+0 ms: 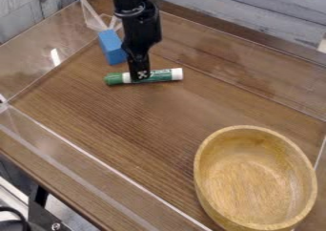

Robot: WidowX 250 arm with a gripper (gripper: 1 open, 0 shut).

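Note:
The black gripper (143, 66) points down at the back left, its fingertips just above or on a green marker-like tube (165, 75) with a white right end that lies on the wooden table. The gripper looks shut; whether anything is between its tips is hard to tell. Just left of it stands a blue block (110, 48).
A large round light-wood bowl (254, 178) fills the front right. The table (140, 139) is clear in its middle and right back. A transparent rim runs along the left edge, and white planks border the back.

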